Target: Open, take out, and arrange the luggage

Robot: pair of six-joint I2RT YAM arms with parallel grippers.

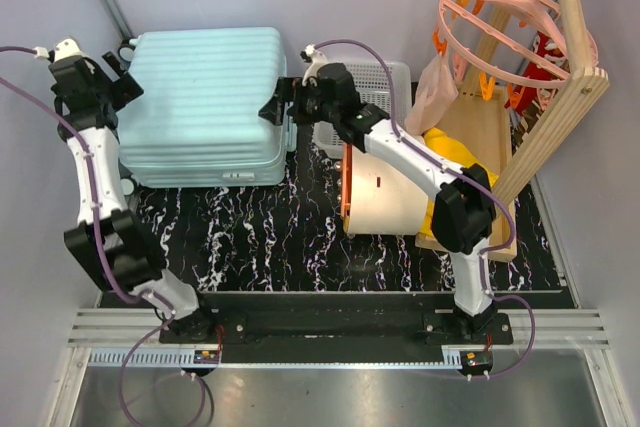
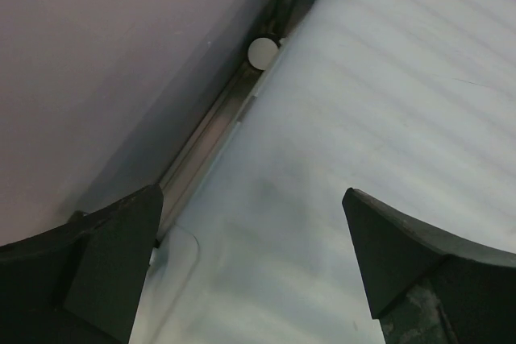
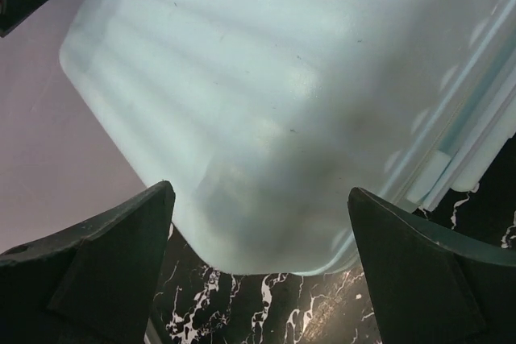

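Note:
A pale mint ribbed suitcase (image 1: 200,97) lies on the black marble mat at the back left, wheels toward the left wall. My left gripper (image 1: 120,75) hangs open at its left edge; in the left wrist view its fingers straddle that edge beside two wheels (image 2: 263,52). My right gripper (image 1: 280,100) stands open at the suitcase's right edge; in the right wrist view the shell and side handle (image 3: 476,151) show beyond the open fingers. Neither gripper has anything clearly held.
A white plastic basket (image 1: 375,77), a cream drum-shaped case (image 1: 385,197), a wooden rack (image 1: 560,117) with pink hanger ring and yellow cloth (image 1: 447,144) fill the right side. Bare mat lies in front of the suitcase.

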